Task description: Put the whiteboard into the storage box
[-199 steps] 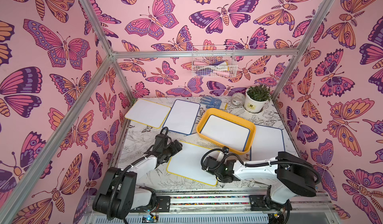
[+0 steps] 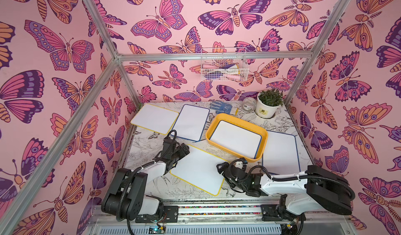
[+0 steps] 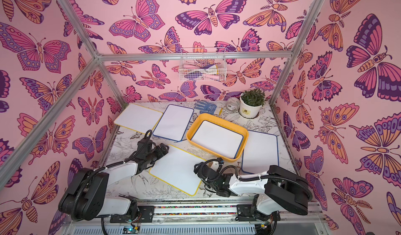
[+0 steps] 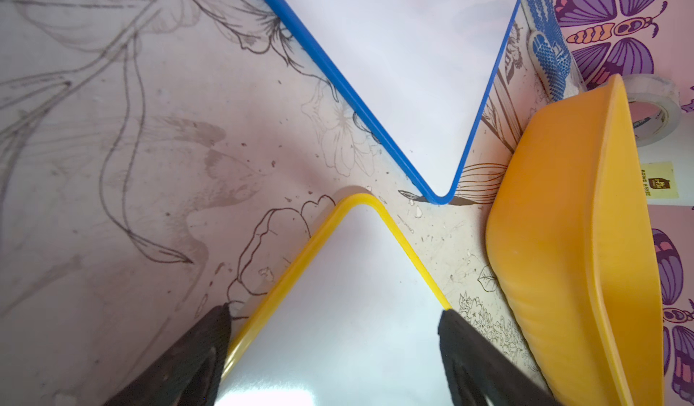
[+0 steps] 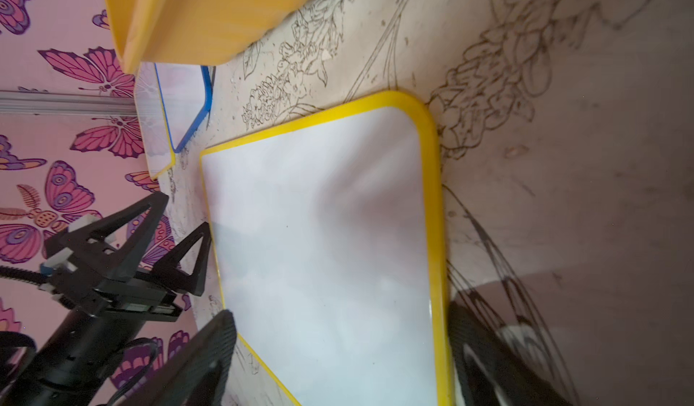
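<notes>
A white whiteboard with a yellow frame (image 2: 199, 170) lies at the front middle of the table, in front of the orange storage box (image 2: 212, 141). My left gripper stands open over its left end, one finger by the yellow edge. At its right end my right gripper is open, with the yellow edge close to its right finger; contact cannot be told. Inside the box lies a blue-framed whiteboard (image 2: 236, 138).
Further whiteboards lie at the back left, one yellow-framed (image 2: 154, 118) and one blue-framed (image 2: 192, 122). Right of the box is another blue-framed board (image 2: 280, 151). Behind stand a blue glove (image 2: 221, 107), a tape roll (image 2: 249, 104) and a potted plant (image 2: 267, 109).
The front yellow-framed board has shifted slightly left and turned. My right arm has moved to the right along its end. The left arm has moved only a little.
</notes>
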